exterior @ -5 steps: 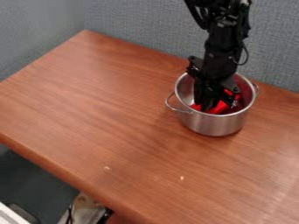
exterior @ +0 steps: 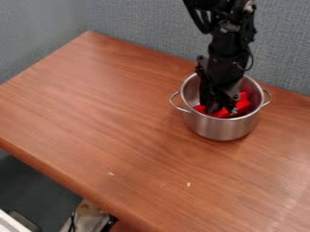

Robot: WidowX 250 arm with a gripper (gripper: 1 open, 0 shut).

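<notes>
A steel pot (exterior: 218,129) with two loop handles stands on the wooden table (exterior: 97,118), toward the back right. A red object lies inside it. My black gripper (exterior: 218,105) reaches down into the pot onto the red object. Its fingertips are mostly hidden, so what is between them cannot be made out.
A grey padded wall (exterior: 145,27) runs behind the table. The left and front of the tabletop are clear. Cables and white items sit below the table's near left edge.
My gripper has shifted very slightly within the pot; the pot stays in about the same place.
</notes>
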